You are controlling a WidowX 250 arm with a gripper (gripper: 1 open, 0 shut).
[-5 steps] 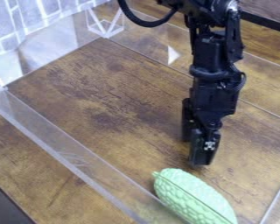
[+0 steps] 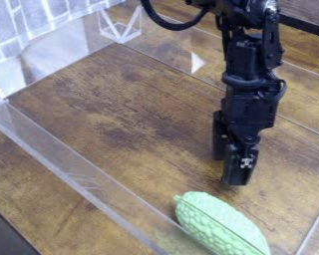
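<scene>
My black gripper (image 2: 235,159) reaches down from the top right to the wooden surface, its fingertips low over or on the wood at the right of centre. Whether it is open or shut, and whether anything is between its fingers, is hidden by its dark body. A pale green bumpy oblong object (image 2: 218,223) lies at the bottom, just below the gripper and apart from it.
The wooden floor (image 2: 103,120) is clear at centre and left. Clear plastic edging (image 2: 83,171) runs diagonally along the left and bottom. A white draped cloth (image 2: 36,30) sits at the top left.
The gripper and arm have shifted very slightly up the frame. The green object has stayed where it was.
</scene>
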